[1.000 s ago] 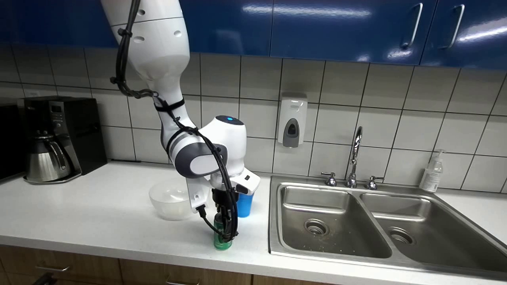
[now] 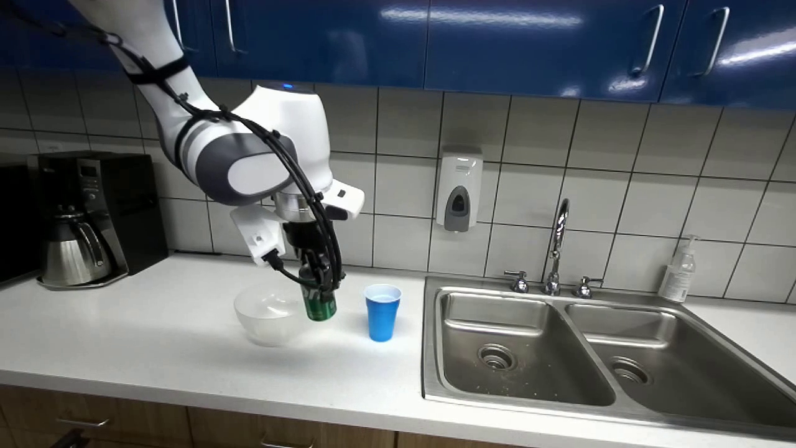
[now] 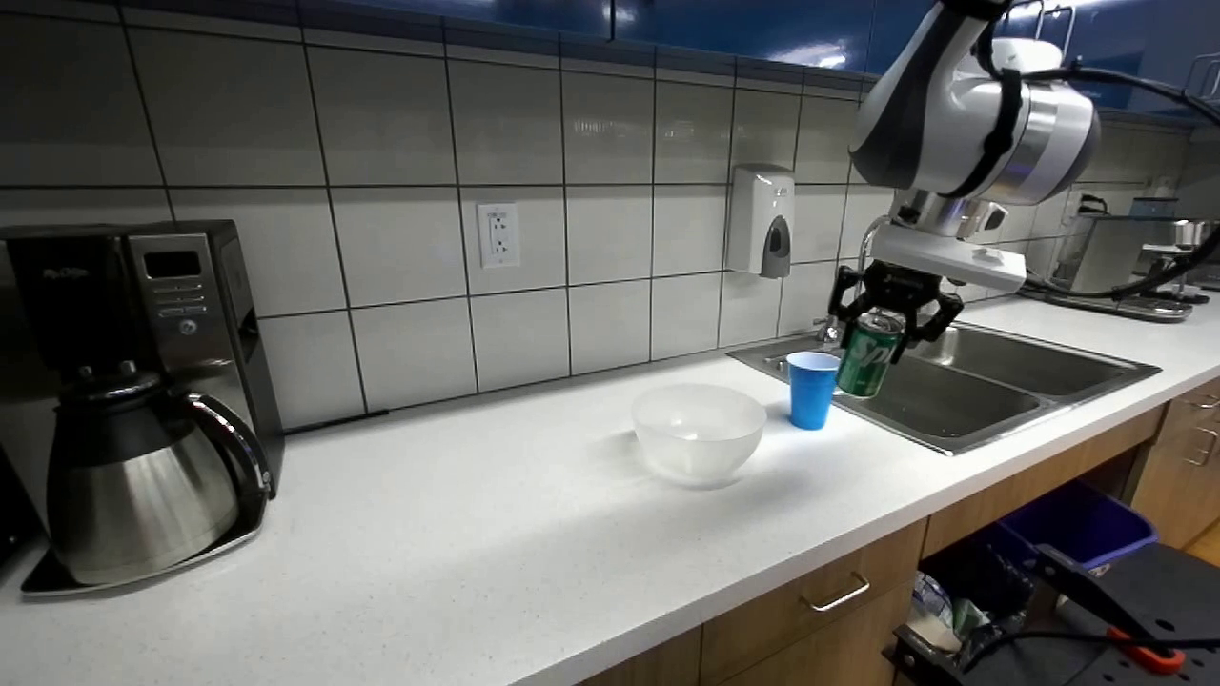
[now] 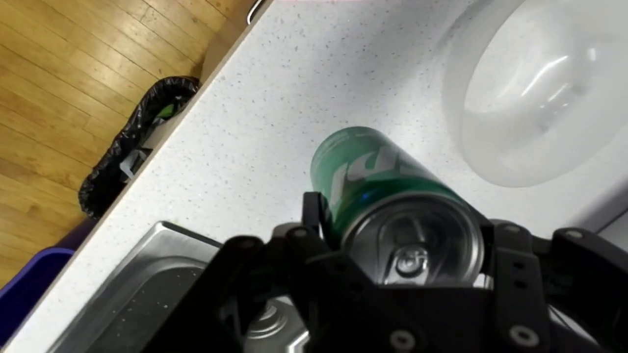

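Observation:
A green soda can [image 3: 868,356] hangs above the counter, tilted a little, with my gripper [image 3: 897,326] shut around its upper part. In the wrist view the can [image 4: 377,170] shows its silver top with the pull tab towards the camera, a black finger on either side. The translucent white bowl [image 2: 270,317] sits on the counter just left of the can in exterior view 1. To the can's right in that view stands an upright blue cup [image 2: 382,313]. The bowl [image 4: 547,94] looks empty from the wrist.
A double steel sink [image 2: 522,340] lies right of the cup. The coffee maker [image 3: 137,400] with its steel carafe stands at the far left. Blue cabinets [image 2: 321,45] hang over the counter [image 3: 457,549], which is clear between coffee maker and bowl.
My gripper and the can have risen off the counter and moved left and back, towards the bowl. The blue cup, partly hidden before, now shows fully.

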